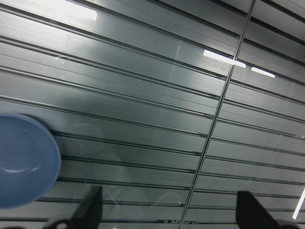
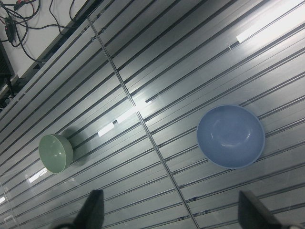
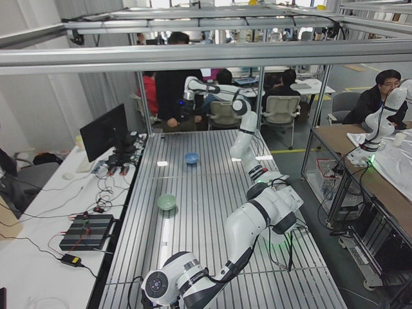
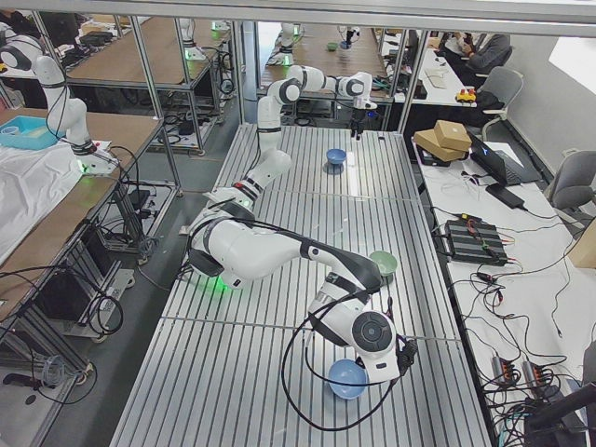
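Two blue bowls and a green bowl (image 4: 382,263) rest on the slatted metal table. My left gripper (image 4: 358,119) is above one blue bowl's end of the table; that bowl (image 1: 24,160) lies left of its fingers in the left wrist view. My right gripper is above the other blue bowl (image 2: 230,136), which sits right of centre in the right wrist view, with the green bowl (image 2: 55,153) at left. Both grippers stand open, fingertips wide apart, with nothing visible between them.
A white side table (image 3: 38,270) with monitor, black boxes and loose cables runs along one edge. The arms' bases occupy the opposite edge. Metal frame posts surround the table, and cables loop around the arms. Much of the slatted surface between the bowls is clear.
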